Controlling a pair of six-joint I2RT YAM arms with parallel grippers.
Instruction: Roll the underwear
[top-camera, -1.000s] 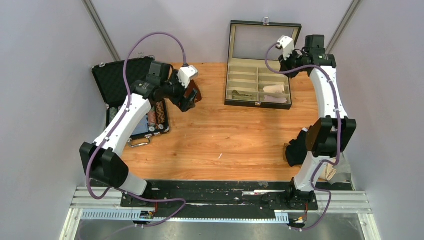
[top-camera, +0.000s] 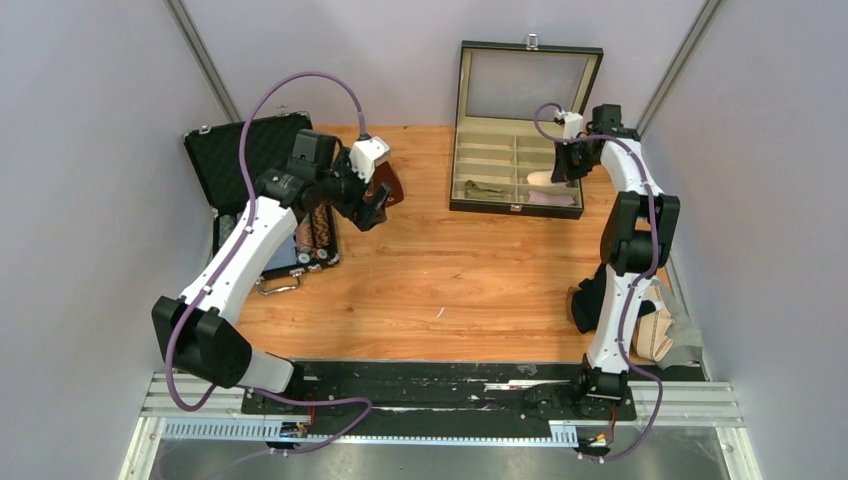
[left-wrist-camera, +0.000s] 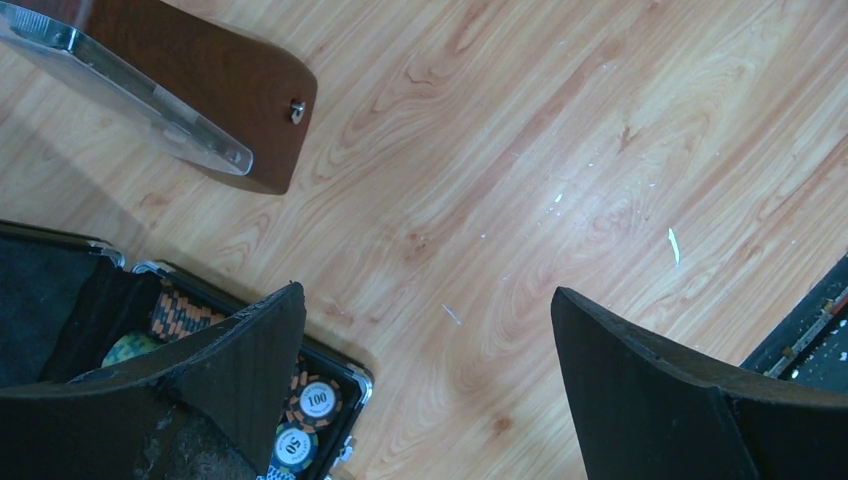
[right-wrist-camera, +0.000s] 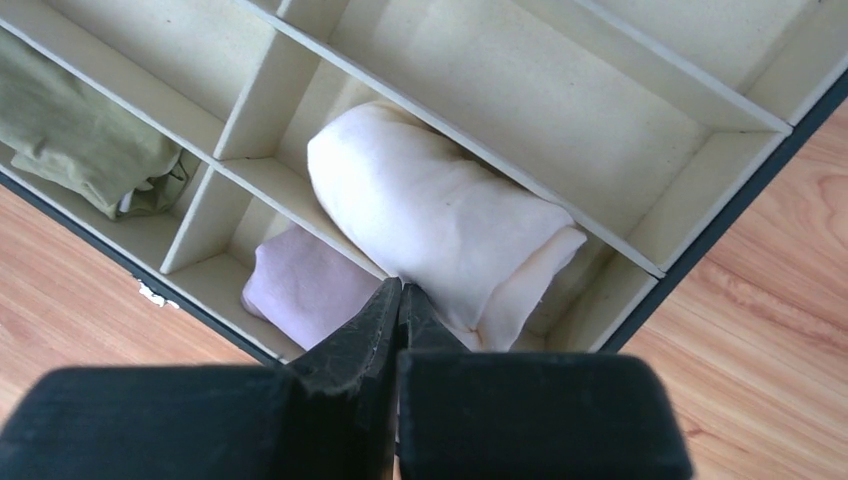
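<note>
In the divided box, a white rolled garment lies in a compartment. My right gripper is shut, its tips down against that roll's near side by the divider. A lilac garment sits in the neighbouring compartment, partly behind the fingers, and an olive one in another. My left gripper stands open over the bare table on the left, nothing between its fingers.
An open case of chips is at the left, beside a brown holder. Dark and striped cloths lie at the lower right. The table's middle is clear.
My right gripper has come down from above the box into it at the white roll. The left arm has shifted slightly.
</note>
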